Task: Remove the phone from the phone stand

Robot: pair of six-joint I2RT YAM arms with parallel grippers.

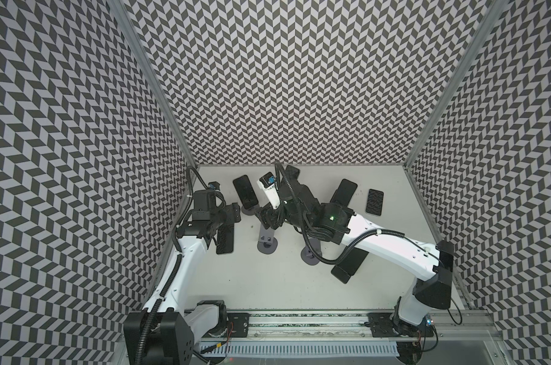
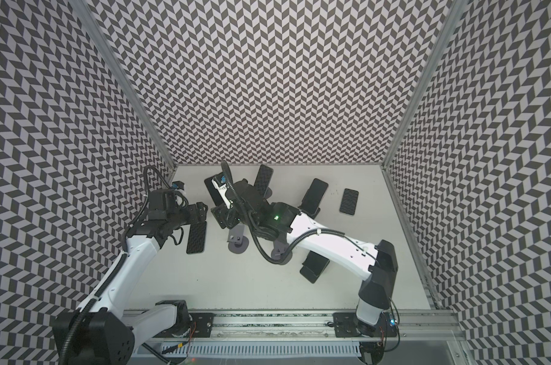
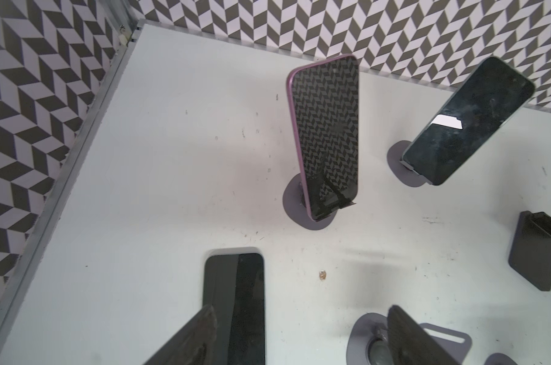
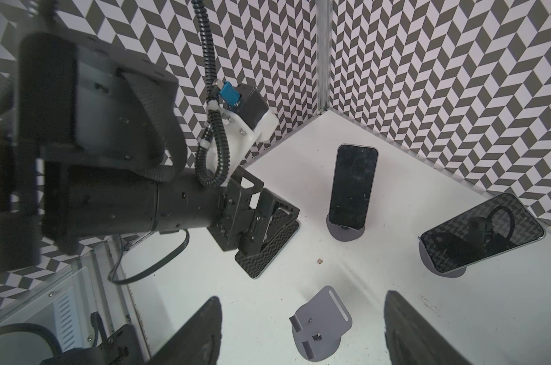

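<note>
A pink-framed phone [image 3: 324,133] leans upright on a round stand [image 3: 294,200] at the back left; a second phone [image 3: 466,121] sits tilted on a stand to its right. A flat phone [image 3: 234,286] lies on the table below my left gripper, whose fingers stand apart in its wrist view, with nothing visible held between them. My right gripper hangs near the middle, fingers apart and empty, above an empty grey stand [image 4: 321,322].
More phones, some on stands [image 1: 342,194], occupy the right side, with a flat phone [image 1: 374,202] at the far right. Another empty stand [image 1: 310,255] is at the middle front. The left arm stands at the table's left edge.
</note>
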